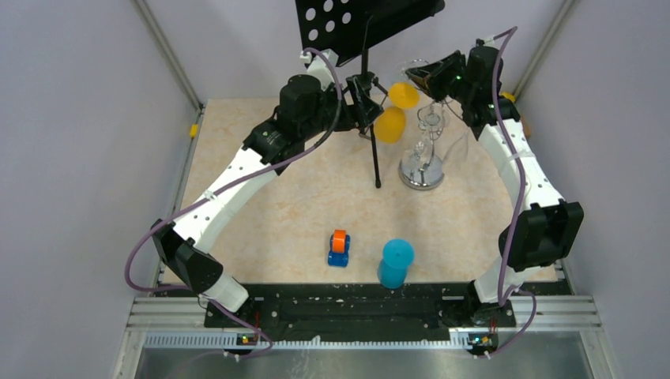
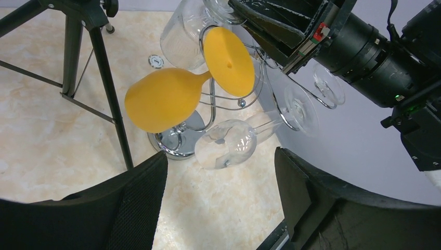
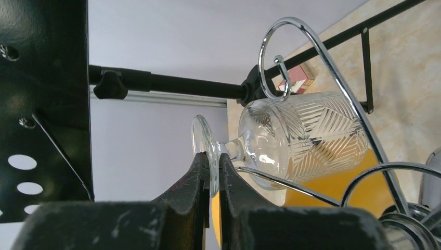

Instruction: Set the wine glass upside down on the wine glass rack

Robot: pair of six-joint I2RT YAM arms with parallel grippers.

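Observation:
A clear patterned wine glass (image 3: 312,135) lies bowl down along the chrome rack (image 1: 421,170), as the right wrist view shows. My right gripper is shut on its round foot (image 3: 205,136), near an upper hook (image 3: 283,78) of the rack. Whether the stem sits inside that hook, I cannot tell. Left of the rack, my left gripper (image 1: 378,113) has its fingers apart with nothing between them. Close to it hangs a yellow glass (image 2: 164,101), bowl down, its foot (image 2: 229,60) up at a rack loop. Another clear glass (image 2: 226,145) hangs from the rack.
Left of the rack stands a black music stand (image 1: 371,24), its thin leg (image 1: 375,158) beside my left gripper. A blue cup (image 1: 395,263) and a blue-and-orange toy (image 1: 339,248) are near the front edge. The left of the table is clear.

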